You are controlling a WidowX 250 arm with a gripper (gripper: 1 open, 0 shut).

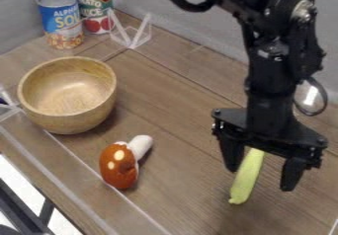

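My black gripper point(262, 162) is open, hanging low at the right of the camera view over a long pale yellow-green object point(242, 188), which lies on the wooden table and runs up between its two fingers. Whether a finger touches it I cannot tell. An orange toy mushroom point(119, 167) with white spots and a white stem lies to the left, and a wooden bowl point(67, 106) stands behind it.
Two cans, a blue-labelled one point(62, 27) and a red-labelled one point(94, 10), stand at the back left against the wall. The table's middle is clear. The table point(172, 111) ends at the lower left.
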